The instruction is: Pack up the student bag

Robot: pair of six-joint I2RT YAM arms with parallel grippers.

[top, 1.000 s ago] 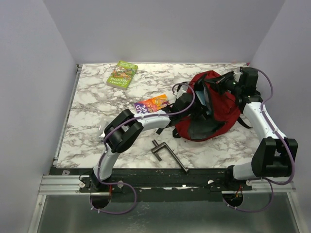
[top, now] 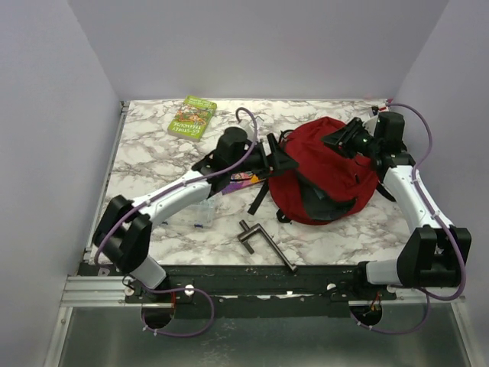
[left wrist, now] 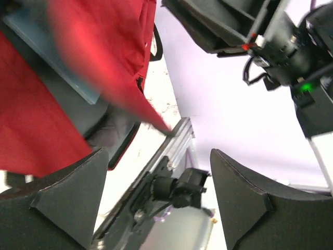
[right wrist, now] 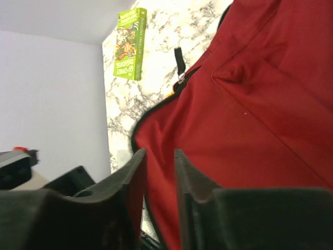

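Observation:
The red bag (top: 325,168) lies at the right of the table, its dark interior showing at the lower side; a blue item (left wrist: 52,57) sits inside. My left gripper (top: 276,157) hangs at the bag's left edge, fingers apart with nothing seen between them. My right gripper (top: 340,141) is over the bag's upper part, its fingers (right wrist: 132,192) apart above red fabric. A green book (top: 191,118) lies at the back left. A colourful book (top: 248,180) is partly hidden behind the left arm.
A clear plastic item (top: 199,215) lies left of the bag, under the left arm. A metal bracket (top: 271,245) lies at the front. The table's left side is mostly clear.
My left gripper has pulled back leftward out of the bag's opening. The red fabric now covers more of the opening. My right gripper has shifted slightly.

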